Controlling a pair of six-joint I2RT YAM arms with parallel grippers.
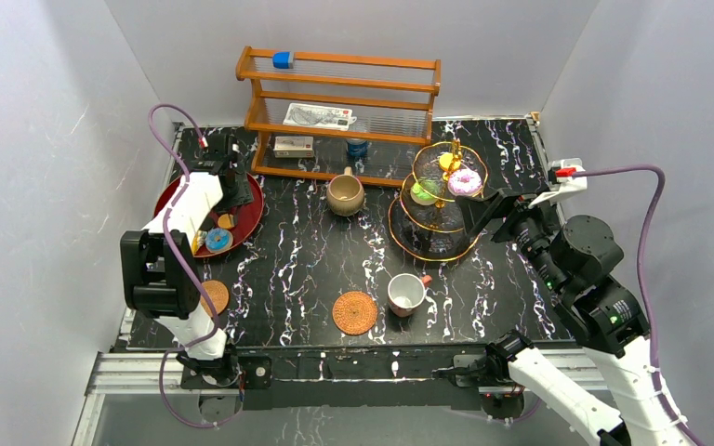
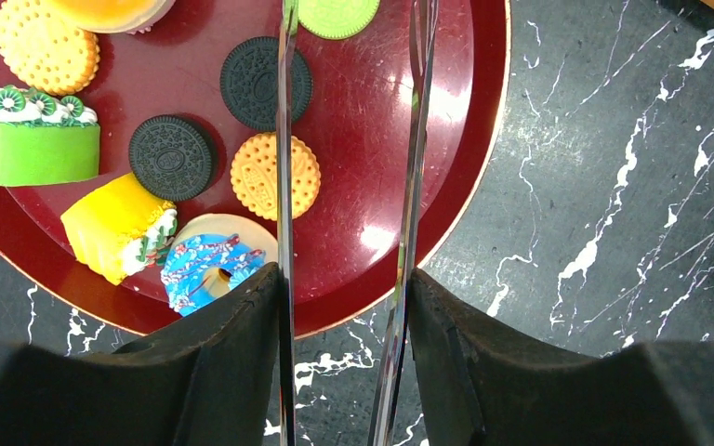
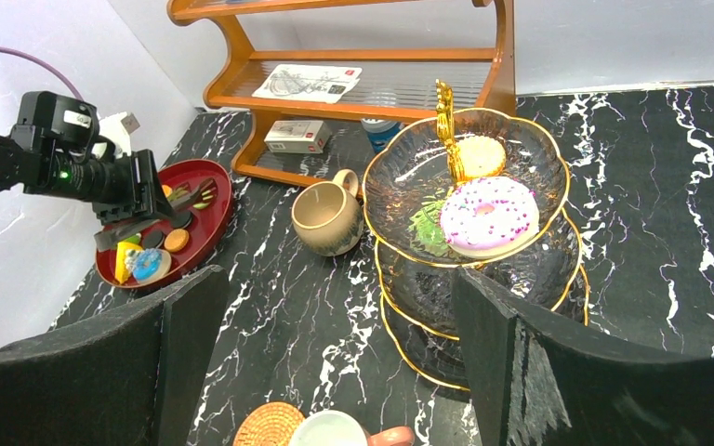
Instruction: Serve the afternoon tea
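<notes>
In the left wrist view, my left gripper is shut on metal tongs, whose two arms stand apart. They reach over a red tray; their tips are out of frame. A green macaron shows between the arms at the top. The tray also holds a blue donut, dark round cookies, tan biscuits, a yellow cake and a green cake. Open and empty, my right gripper hovers right of the tiered stand, which bears a pink donut on top.
A wooden shelf stands at the back. Before it is a tan mug. A white cup sits beside a woven coaster; another coaster lies at the left arm. The middle of the counter is clear.
</notes>
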